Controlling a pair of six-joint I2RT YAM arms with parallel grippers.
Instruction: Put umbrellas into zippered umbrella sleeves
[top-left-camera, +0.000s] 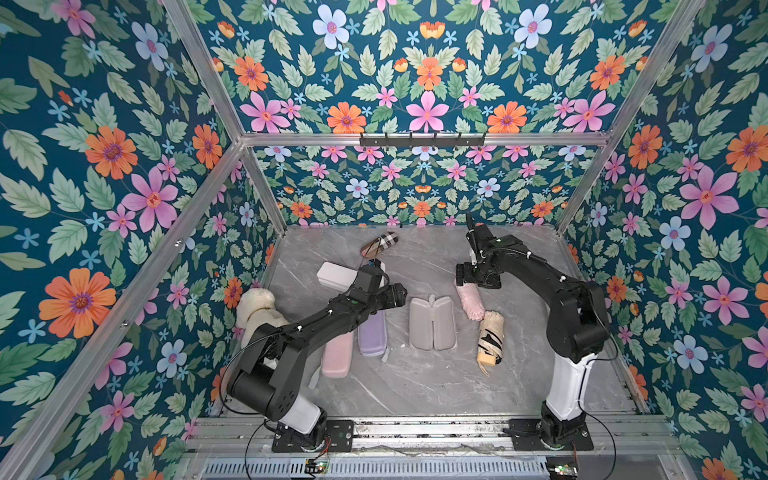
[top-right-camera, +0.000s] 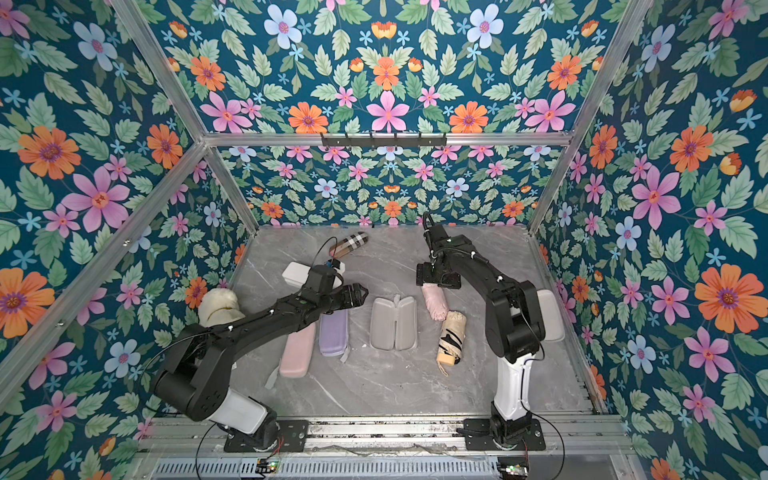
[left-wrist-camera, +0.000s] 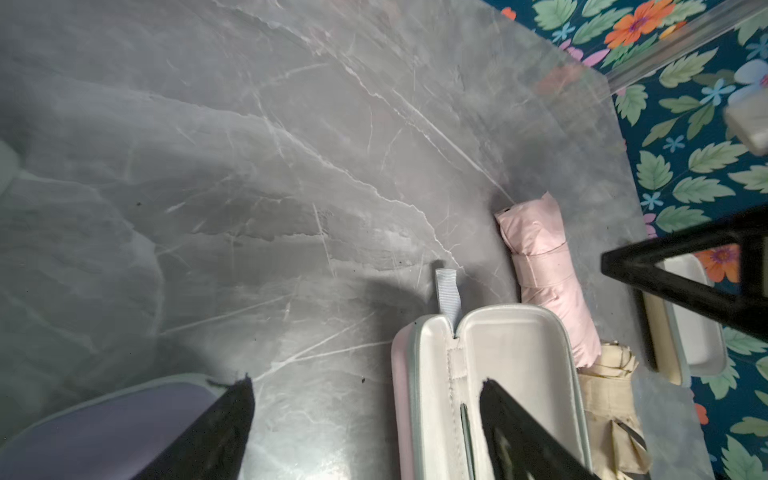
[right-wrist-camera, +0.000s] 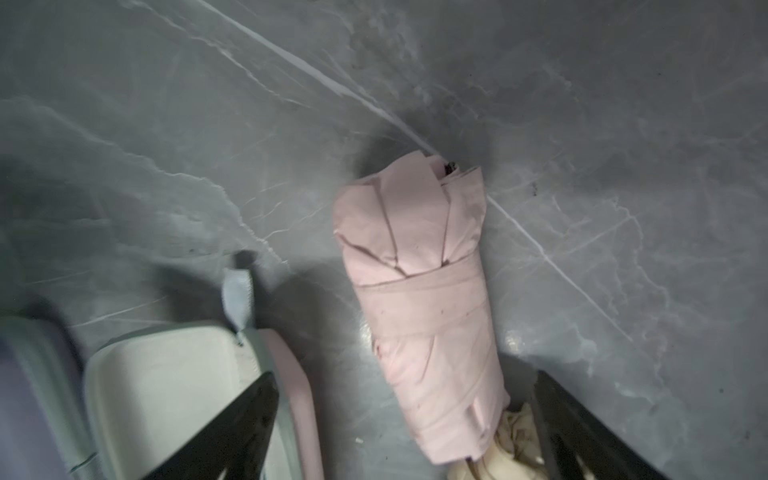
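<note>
An unzipped sleeve (top-left-camera: 432, 324) lies spread open mid-table, its pale lining (left-wrist-camera: 520, 364) empty and its outer side pinkish. Just right of it, the folded pink umbrella (right-wrist-camera: 420, 308) rests on the table, bound with its strap. My right gripper (top-right-camera: 438, 276) is over this umbrella's far end, open, with fingers (right-wrist-camera: 244, 432) spread wide to either side and not holding it. Left of the sleeve's far end, above the table, hangs my left gripper (top-left-camera: 400, 296). Its fingers (left-wrist-camera: 212, 432) are apart with nothing between them. A tan umbrella (top-left-camera: 490, 340) lies nearer the front.
Closed purple (top-left-camera: 372, 334) and pink (top-left-camera: 337, 356) sleeves lie on the left, with a white one (top-left-camera: 336, 276) behind. A plaid umbrella (top-left-camera: 379, 245) sits at the back, a plush toy (top-left-camera: 256, 308) by the left wall. Another pale case (top-right-camera: 549, 316) stands far right.
</note>
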